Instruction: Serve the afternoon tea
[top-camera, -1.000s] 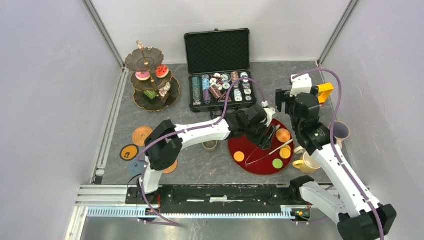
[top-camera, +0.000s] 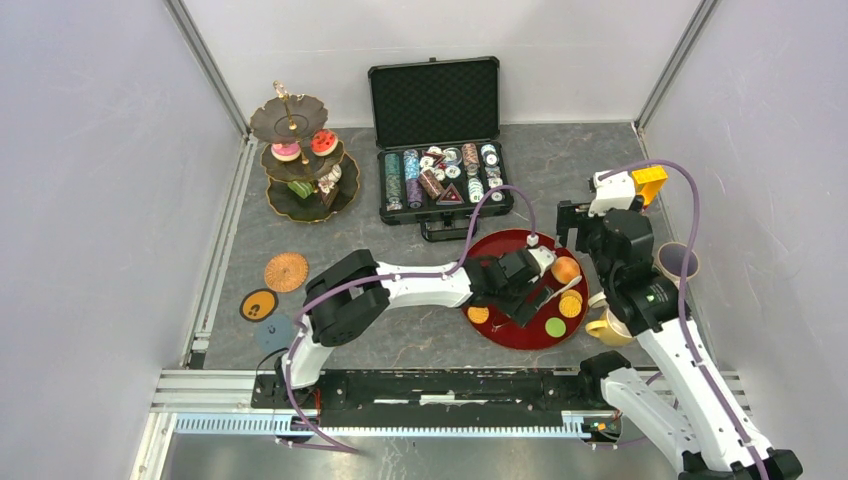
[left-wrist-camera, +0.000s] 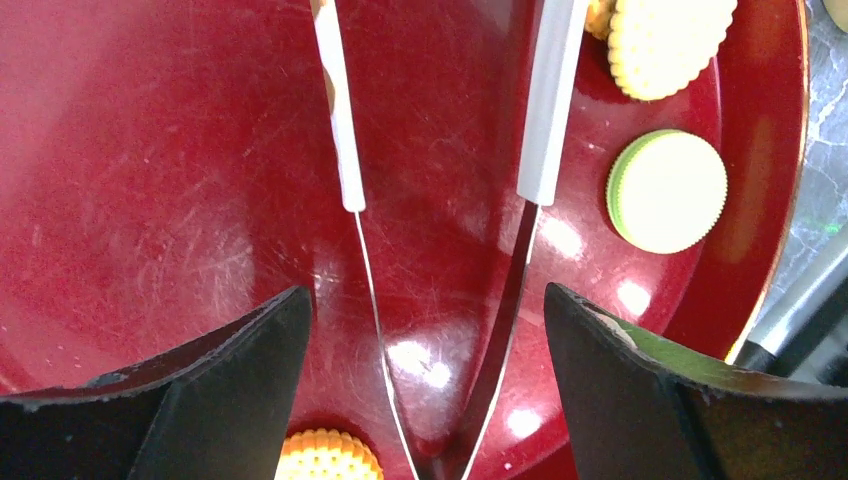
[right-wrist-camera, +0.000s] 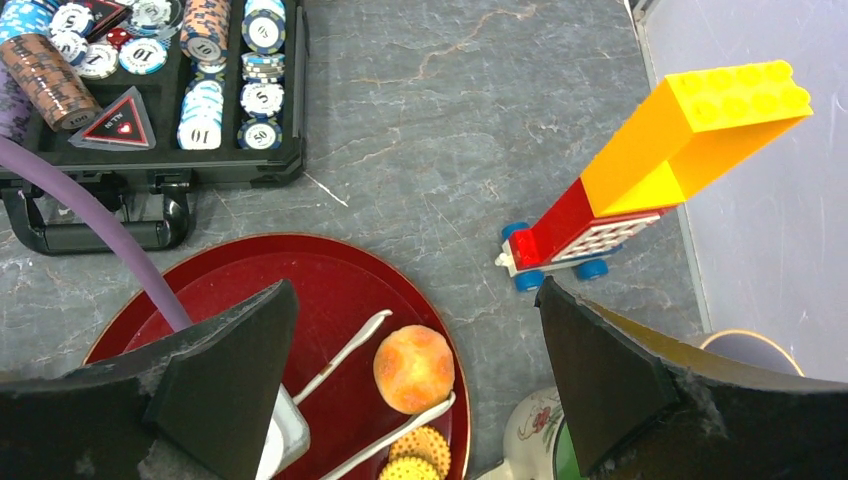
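Note:
A pair of metal tongs with white-tipped arms (left-wrist-camera: 548, 120) lies on the red plate (top-camera: 510, 338), its bend toward the front. Over it, my left gripper is open, with the tongs' two arms showing between its fingers; contact cannot be told. Around the tongs on the plate are a round bun (right-wrist-camera: 413, 369), yellow biscuits (top-camera: 571, 304), a green-edged round biscuit (left-wrist-camera: 667, 191) and an orange biscuit (top-camera: 478, 314). My right gripper is open and empty, above the plate's far right side. A tiered stand (top-camera: 312, 207) with cakes stands far left.
An open case (top-camera: 432, 215) of poker chips sits at the back. On the right are a yellow-and-red toy vehicle (right-wrist-camera: 562, 232), a yellow mug (top-camera: 612, 327) and another cup (top-camera: 677, 260). Coasters (top-camera: 286, 271) lie at left; the table's middle left is clear.
My left gripper has moved toward the front over the tongs, and its arm now covers the small cup and one coaster. The right gripper has shifted slightly right and frontward.

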